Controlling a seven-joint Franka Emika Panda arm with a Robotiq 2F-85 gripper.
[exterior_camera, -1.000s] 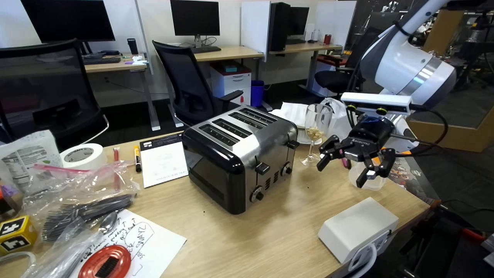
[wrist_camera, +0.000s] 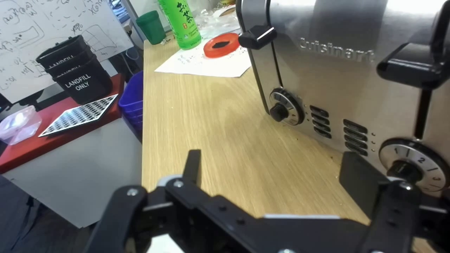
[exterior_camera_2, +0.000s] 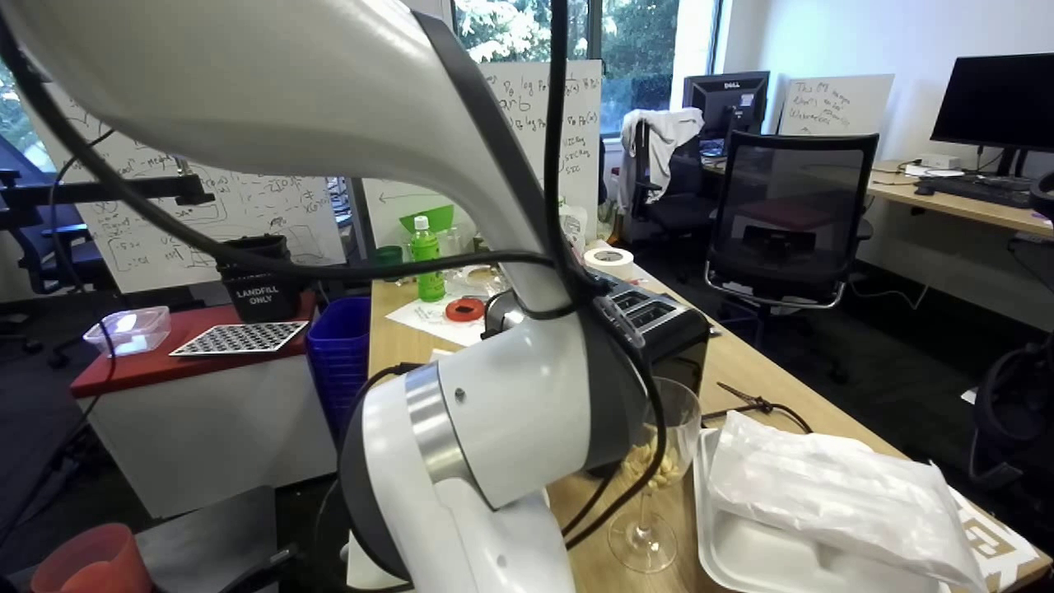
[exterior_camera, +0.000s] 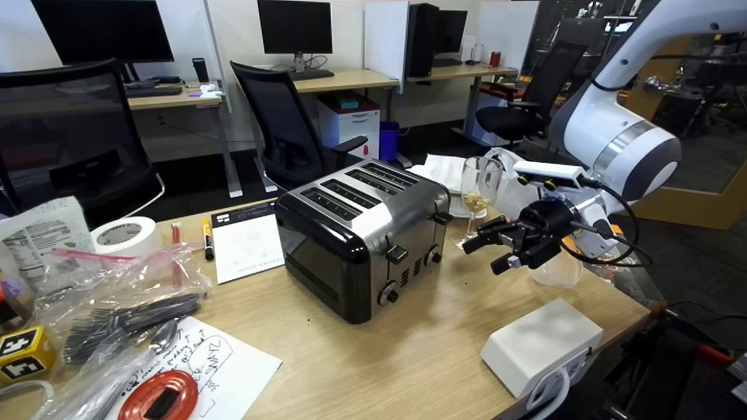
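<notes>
With its fingers open and nothing between them, my gripper (exterior_camera: 483,256) hangs above the table on the toaster's control side. In the wrist view its two fingers (wrist_camera: 193,168) stand wide apart over bare wood. The steel and black four-slot toaster (exterior_camera: 364,231) stands upright, apart from the gripper. Its levers (wrist_camera: 258,37) and round dials (wrist_camera: 405,170) face me in the wrist view, the nearer dial just beyond the right finger. A stemmed glass (exterior_camera: 477,196) holding pale pieces stands behind the gripper; exterior view 2 shows the glass (exterior_camera_2: 647,494) beside my arm, which hides the gripper there.
A white box (exterior_camera: 539,346) with a cable sits at the table's front right. White trays (exterior_camera_2: 731,543) lie beside the glass. Bags, a brush, paper and a red ring (exterior_camera: 160,399) crowd the left end. Bare wood lies in front of the toaster.
My gripper has moved left toward the toaster in exterior view 1 and has turned, its fingers now pointing more toward the toaster. The toaster, glass and white box have not moved.
</notes>
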